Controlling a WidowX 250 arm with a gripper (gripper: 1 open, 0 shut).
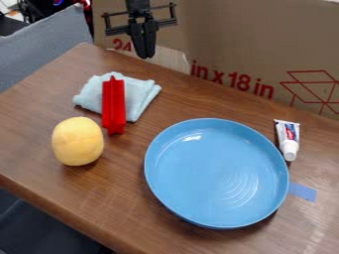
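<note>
My black gripper (pixel 146 50) hangs at the top of the camera view, above and behind a folded pale blue cloth (pixel 93 97), shut with nothing visible between its fingers. A red bar-shaped object (pixel 114 105) lies across the cloth's middle, sticking out over its front edge. In front of it sits a round pale yellow object (pixel 77 141). A blue plate (pixel 216 171) takes up the right front of the table, and a toothpaste tube (pixel 288 139) lies at its back right.
The wooden table (pixel 133 213) has free room at the front left and between the cloth and the plate. A cardboard box (pixel 252 45) stands along the back. A strip of blue tape (pixel 303 190) is at the right.
</note>
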